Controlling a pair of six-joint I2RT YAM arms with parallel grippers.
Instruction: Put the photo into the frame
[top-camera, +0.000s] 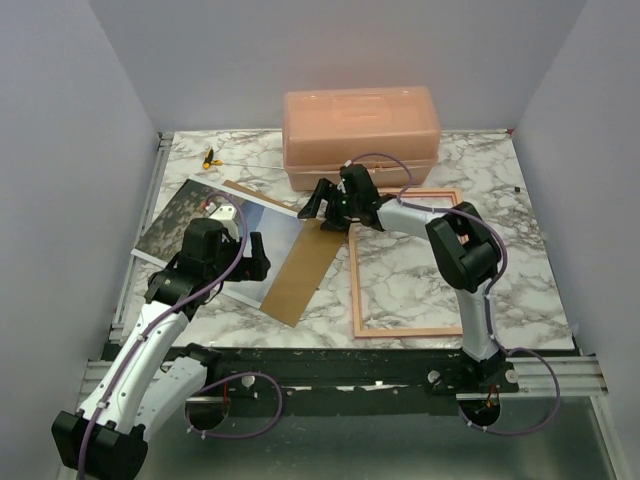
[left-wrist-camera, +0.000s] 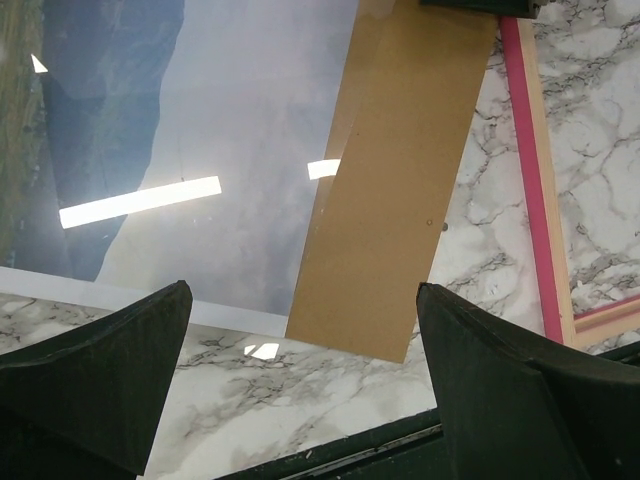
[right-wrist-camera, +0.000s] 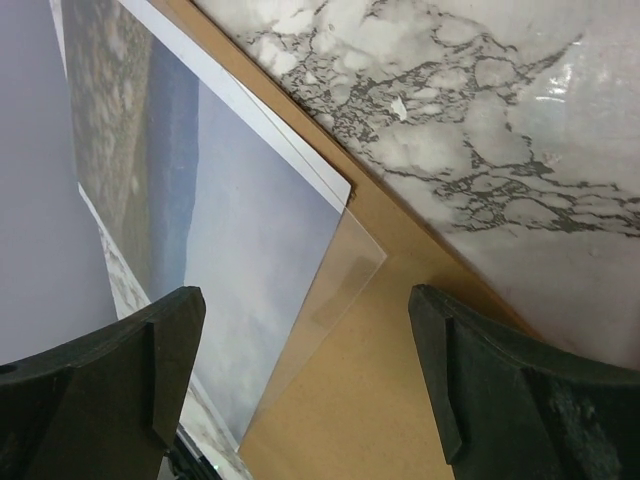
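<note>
The photo (top-camera: 270, 250), showing blue, white and grey-brown areas under a glossy surface, lies on the marble table at the left, overlapping a brown backing board (top-camera: 305, 280). The empty wooden frame (top-camera: 355, 300) lies to its right, with a pink inner edge visible in the left wrist view. My left gripper (top-camera: 260, 255) is open over the photo, empty between its fingers. My right gripper (top-camera: 321, 203) hangs open over the upper end of the board and the photo's edge, close to them in the right wrist view, holding nothing.
A pink translucent box (top-camera: 360, 120) stands at the back beside the frame. A small yellow-and-black tool (top-camera: 210, 160) lies back left. Bare marble (top-camera: 520, 290) shows at the right and along the front. Walls rise at the sides and back.
</note>
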